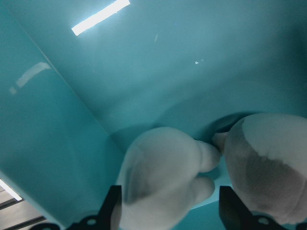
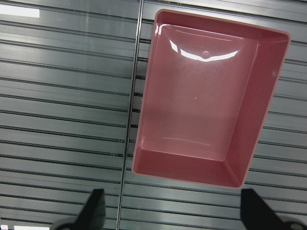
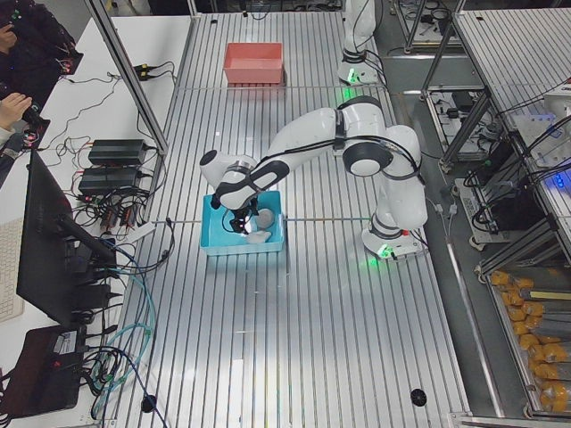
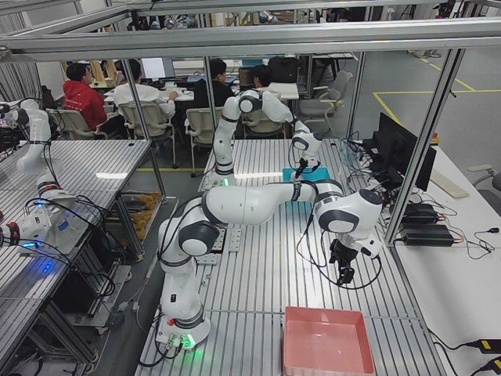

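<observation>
A blue bin (image 3: 214, 239) holds two plush toys, a white one (image 1: 158, 177) and a grey-and-white one (image 1: 266, 167), lying side by side. My left gripper is open over the white toy, its fingers at either side in the wrist view; whether they touch it I cannot tell. My right gripper stands open and empty above the slatted table beside a pink bin (image 2: 196, 96), which is empty.
The slatted metal table (image 3: 294, 339) is mostly clear. A monitor, power boxes and cables (image 3: 120, 152) crowd the left side in the left camera view, next to an aluminium post.
</observation>
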